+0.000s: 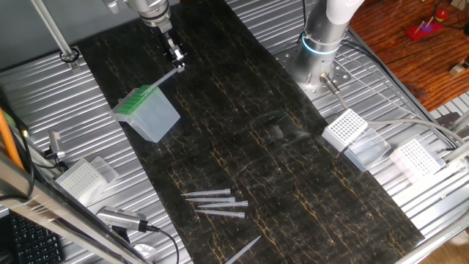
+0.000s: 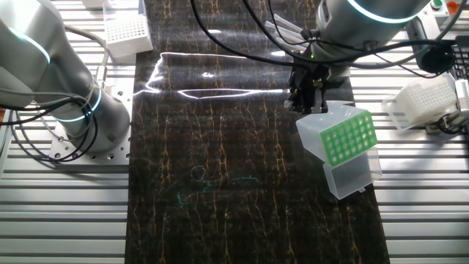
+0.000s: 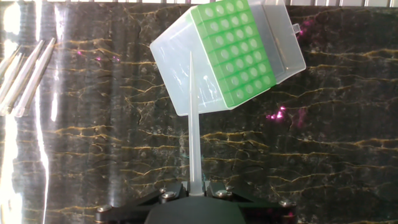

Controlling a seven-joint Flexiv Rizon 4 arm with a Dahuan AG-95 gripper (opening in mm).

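Note:
A translucent box with a green perforated top (image 3: 239, 50) lies tilted on the dark marbled mat, its clear lid (image 3: 283, 43) swung open. In exterior view 1 this tip box (image 1: 155, 117) is at the mat's left edge. My gripper is shut on the wide end of a clear pipette tip (image 3: 194, 134). The tip's narrow end points away from the gripper and overlaps the box's side in the wrist view; whether it touches cannot be told. In exterior view 1 the gripper (image 1: 180, 67) is above and behind the box, the tip slanting toward its green top.
Several loose pipette tips (image 1: 220, 199) lie on the mat's near part, with another tip (image 1: 243, 250) by the front edge. White racks (image 1: 345, 128) stand at the right, and one rack (image 1: 82, 182) at the left. The mat's middle is clear.

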